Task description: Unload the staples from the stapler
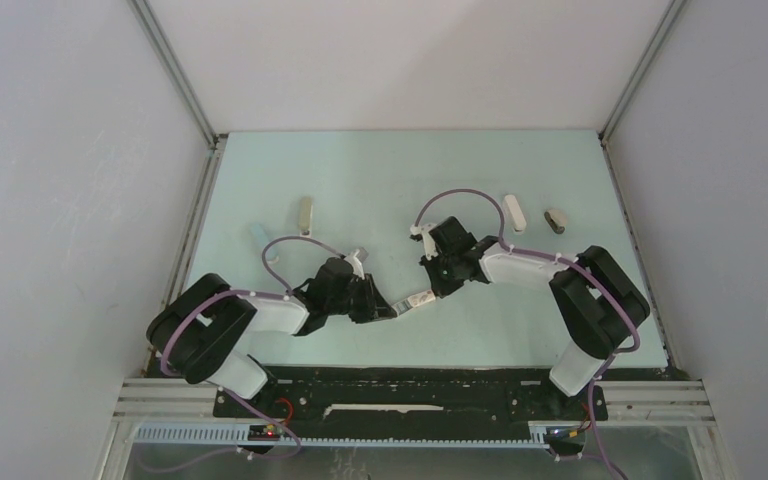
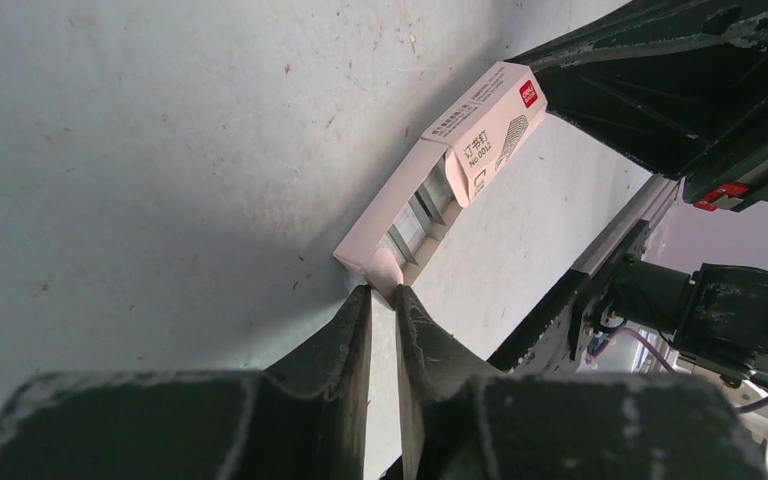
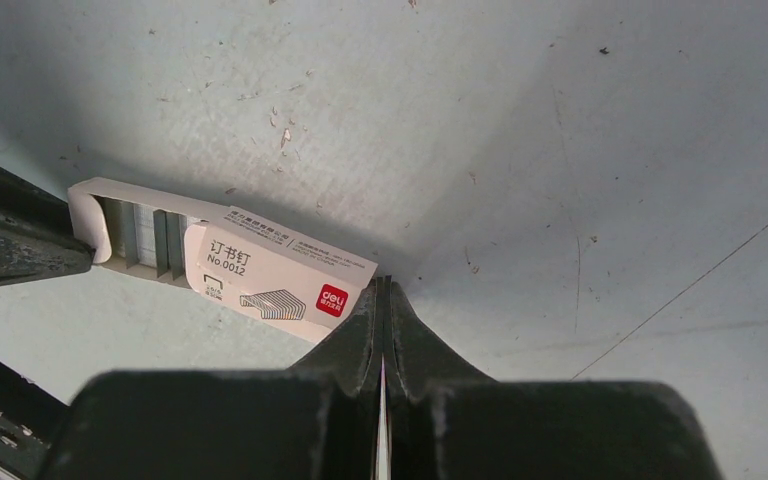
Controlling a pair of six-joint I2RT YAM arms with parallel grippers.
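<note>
A pale pink staple box (image 1: pixel 423 299) lies between the two grippers near the table's front. In the left wrist view its inner tray (image 2: pixel 422 262) is partly drawn out of the printed sleeve (image 2: pixel 490 130), with grey staples (image 2: pixel 415 225) showing inside. My left gripper is shut on the end of that tray. At the opposite end, my right gripper is shut with nothing visible between its fingers. Its tips are right beside the corner of the sleeve (image 3: pixel 285 280); whether they touch, I cannot tell. I cannot tell which object is the stapler.
A beige long object (image 1: pixel 306 215) and a light blue one (image 1: pixel 263 242) lie at left. Toward the right are a white object (image 1: pixel 515 213) and a small beige-and-dark one (image 1: pixel 556 220). The table's back middle is clear.
</note>
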